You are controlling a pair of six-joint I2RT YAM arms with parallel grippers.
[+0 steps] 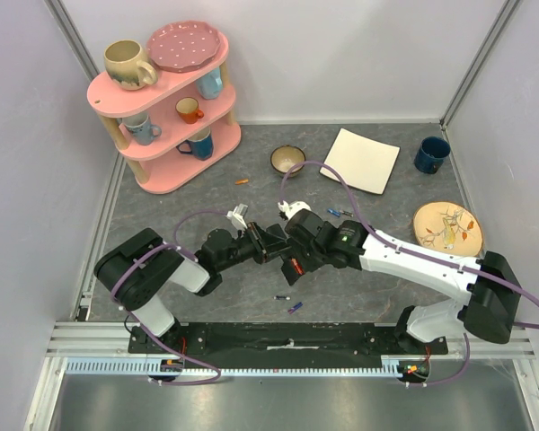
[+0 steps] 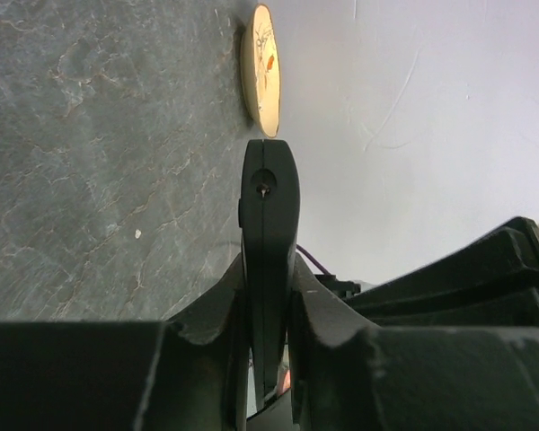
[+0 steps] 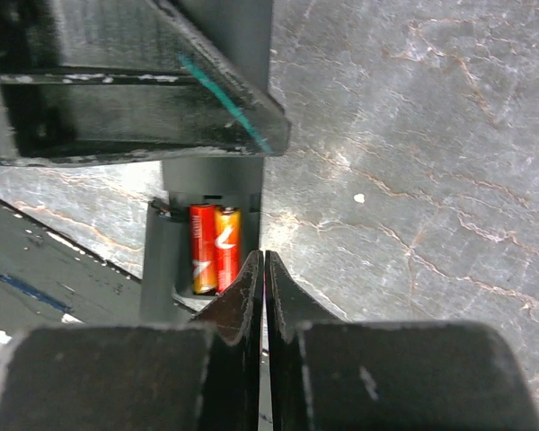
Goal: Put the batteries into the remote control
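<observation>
My left gripper (image 1: 274, 241) is shut on the black remote (image 2: 269, 224), held over the table near the middle. In the right wrist view the remote's battery compartment (image 3: 175, 251) is open, with two red batteries (image 3: 203, 247) (image 3: 227, 251) lying side by side in it. My right gripper is shut, its tips at the compartment's lower end beside the batteries; whether anything is between them is hidden.
Loose batteries (image 1: 295, 307) (image 1: 334, 213) lie on the grey table, front and back. A bowl (image 1: 287, 158), white square board (image 1: 359, 162), mug (image 1: 431, 154), round plate (image 1: 447, 229) and pink shelf (image 1: 171, 175) stand around.
</observation>
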